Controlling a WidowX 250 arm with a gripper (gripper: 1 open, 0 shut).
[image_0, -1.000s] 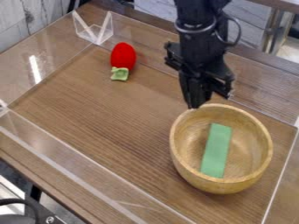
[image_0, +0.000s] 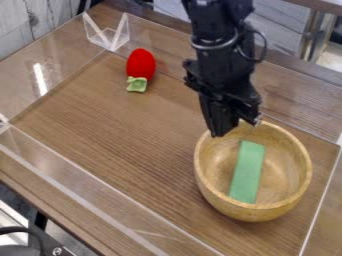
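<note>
My dark gripper hangs above the back rim of a wooden bowl, shut, with nothing seen between its fingers. A pale green block lies inside the bowl. Toward the back left, a red oval object rests on the table beside a small green piece.
A clear V-shaped plastic piece stands at the back left. The wooden table is clear on the left and middle. Dark cables show at the lower left corner.
The arm has shifted slightly to the left in the view since one second ago. The bowl, green block and red object have stayed put.
</note>
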